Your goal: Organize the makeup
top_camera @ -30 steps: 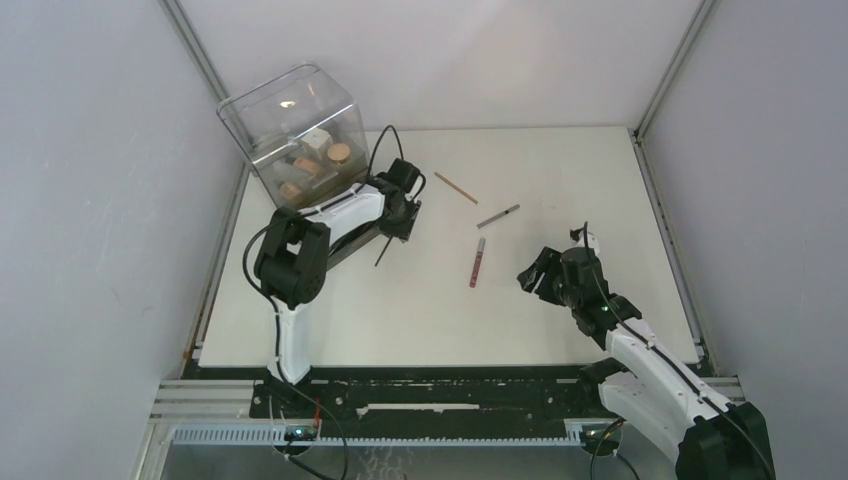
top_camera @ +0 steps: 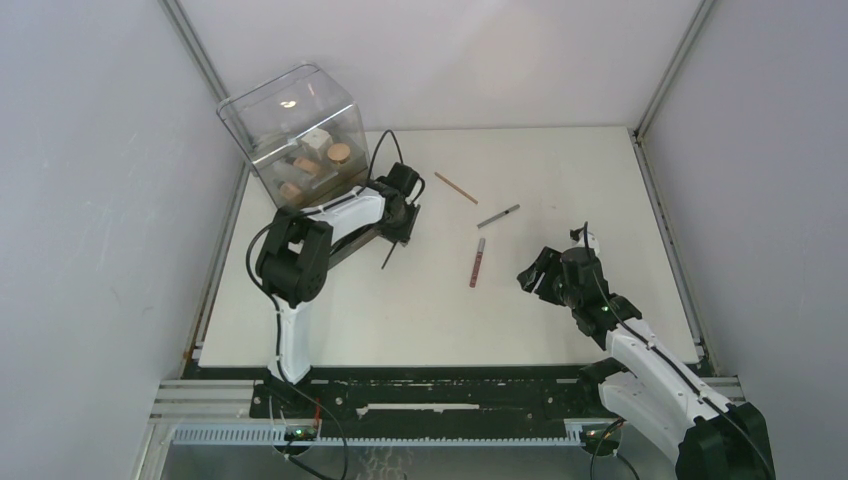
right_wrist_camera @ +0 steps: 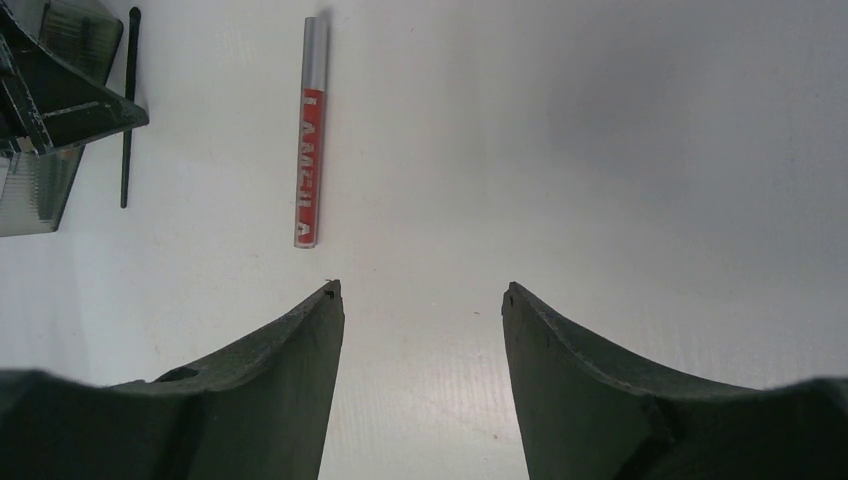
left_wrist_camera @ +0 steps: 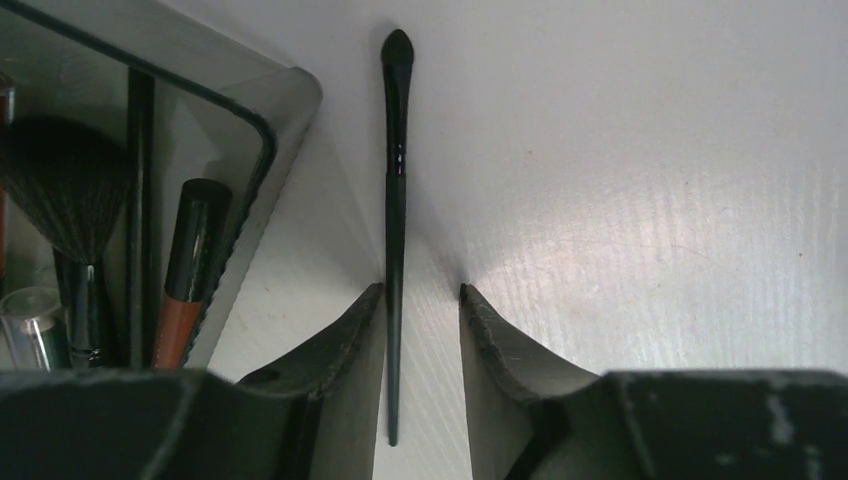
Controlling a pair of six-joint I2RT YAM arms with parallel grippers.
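A clear makeup organizer (top_camera: 300, 110) stands at the back left, its tray (left_wrist_camera: 285, 110) holding brushes and tubes. My left gripper is part open, low over a thin black brush (left_wrist_camera: 396, 150) lying just outside the tray; one finger touches or nearly touches its handle. On the table lie a red-labelled tube (top_camera: 477, 262), a tan pencil (top_camera: 456, 187) and a grey pencil (top_camera: 498, 215). My right gripper stands open at the right, nothing between its fingers.
The white table (top_camera: 590, 170) is mostly clear at the middle, back right and front. Walls enclose it at the left, back and right.
The black brush's visible end has shifted slightly to the right in the top view, and the left gripper has moved a little. The right arm is still.
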